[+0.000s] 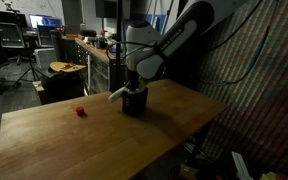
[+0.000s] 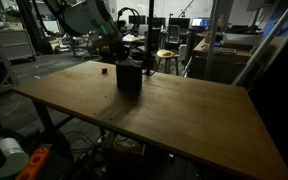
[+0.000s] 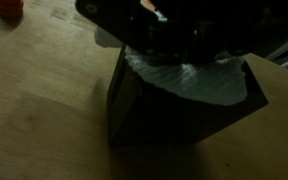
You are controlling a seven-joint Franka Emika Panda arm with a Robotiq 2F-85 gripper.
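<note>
A black box [image 1: 135, 102] stands upright on the wooden table, and it also shows in exterior view 2 as a dark box [image 2: 130, 79]. My gripper [image 1: 133, 84] is right over its top, pointing down. A white, crumpled cloth or tissue [image 3: 199, 80] is at the gripper and lies across the box's opening in the wrist view. One end of the white cloth [image 1: 118, 95] sticks out to the left of the box in exterior view 1. The gripper is shut on the white cloth, though the dark fingers hide the exact grip. The box's inside is hidden.
A small red object [image 1: 80, 111] lies on the table left of the box. Much of the wooden tabletop [image 1: 59, 145] is bare. A thin dark post [image 1: 117, 50] rises behind the table, with chairs and desks farther back.
</note>
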